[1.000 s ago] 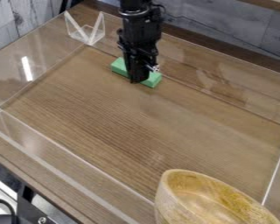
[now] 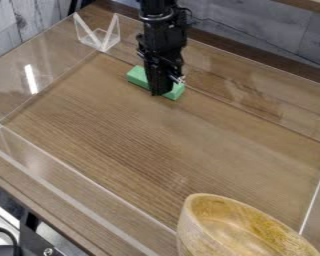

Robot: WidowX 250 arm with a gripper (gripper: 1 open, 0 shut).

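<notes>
My black gripper (image 2: 159,82) reaches down from the top middle of the camera view to a green rectangular object (image 2: 139,75) lying on the wooden table (image 2: 149,150). The fingertips sit over the middle of the green object and partly hide it. Whether the fingers are open, shut or holding it is too small to tell.
A large yellow bowl (image 2: 240,230) is at the bottom right. A clear V-shaped plastic piece (image 2: 96,35) stands at the upper left. A grey wall runs behind. The middle and right of the table are otherwise clear.
The gripper has shifted slightly over the green object, which shows only slight change in how much of it is covered.
</notes>
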